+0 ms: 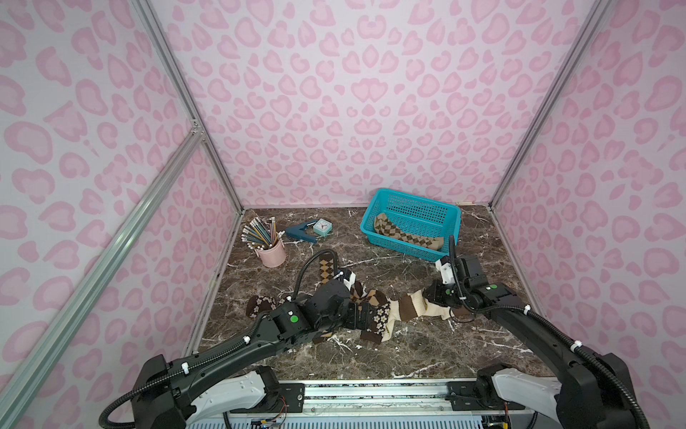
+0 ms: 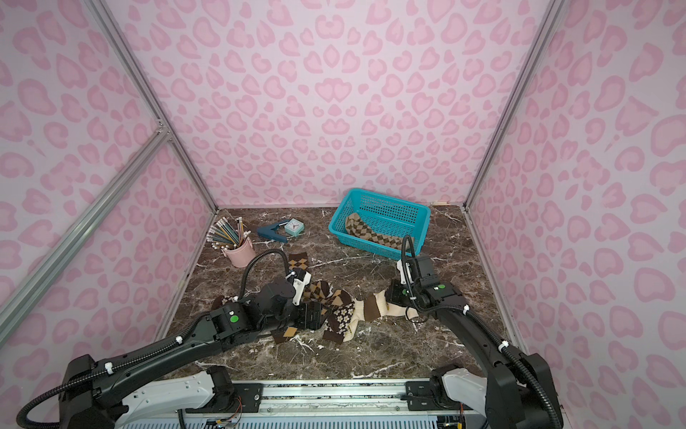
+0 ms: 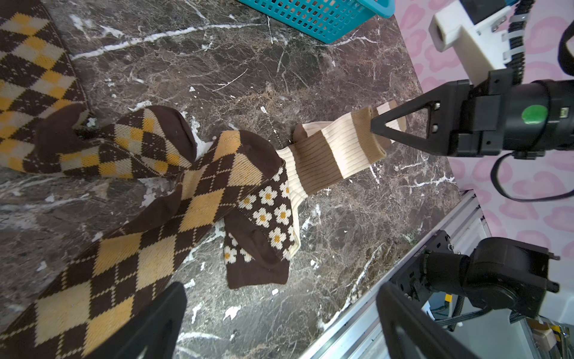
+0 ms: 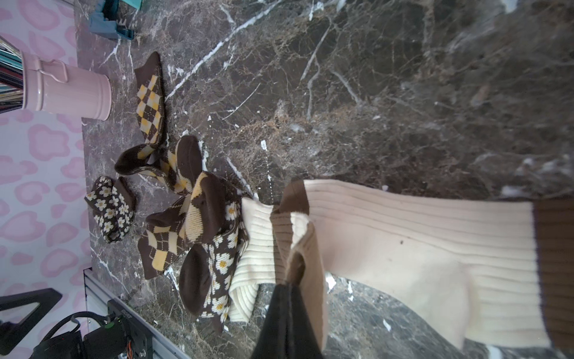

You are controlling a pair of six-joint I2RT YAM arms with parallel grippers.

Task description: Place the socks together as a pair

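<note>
A heap of socks lies centre-front: checkered socks (image 3: 143,263), a daisy sock (image 3: 276,236) and cream-and-brown striped socks (image 3: 320,156) to the right. In the right wrist view one striped sock (image 4: 382,239) spreads beside the other. My right gripper is shut at the striped socks, brown-and-cream fabric rising at its tips; whether it grips that fabric is unclear. My left gripper hangs open above the heap, nothing between its fingers. Another daisy sock (image 4: 110,206) lies at the left.
A teal basket (image 1: 411,200) holding an argyle sock stands at back right. A pink pencil cup (image 1: 271,254), a blue tool (image 1: 300,232) and a small mint box (image 1: 321,227) stand at back left. The right-front table is mostly clear.
</note>
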